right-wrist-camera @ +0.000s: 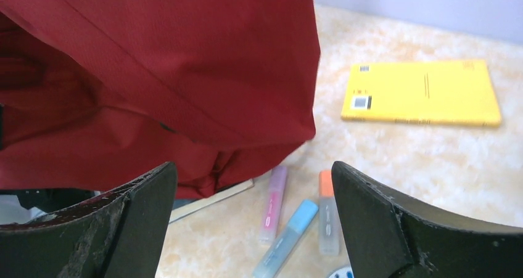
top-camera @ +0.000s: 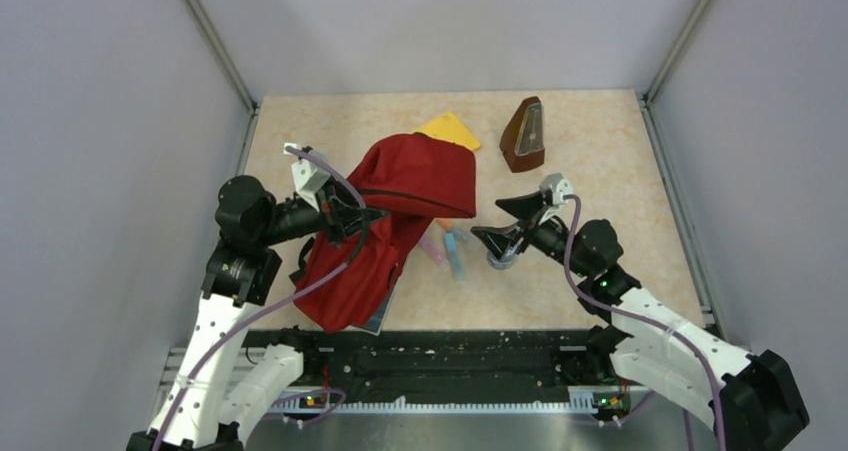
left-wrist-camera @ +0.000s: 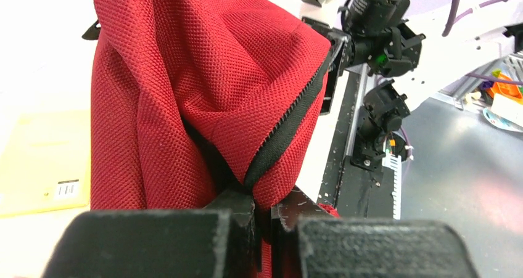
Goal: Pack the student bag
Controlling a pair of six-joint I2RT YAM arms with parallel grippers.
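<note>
A red bag (top-camera: 415,176) hangs above the left half of the table. My left gripper is shut on its fabric beside the black zipper edge, and the bag's inside is hidden. To the right of the bag, my right gripper (top-camera: 488,221) stands open and apart from it, with nothing between its fingers. A yellow book (right-wrist-camera: 425,93) lies flat at the back. Pink (right-wrist-camera: 273,207), blue (right-wrist-camera: 290,235) and orange-capped (right-wrist-camera: 328,213) tubes lie on the table. A round tin (top-camera: 503,258) is partly under my right gripper. The dark book (top-camera: 374,318) is mostly covered by the bag.
A brown metronome (top-camera: 523,134) stands at the back right. The far right side of the table (top-camera: 620,151) is bare. Walls close off the left, back and right.
</note>
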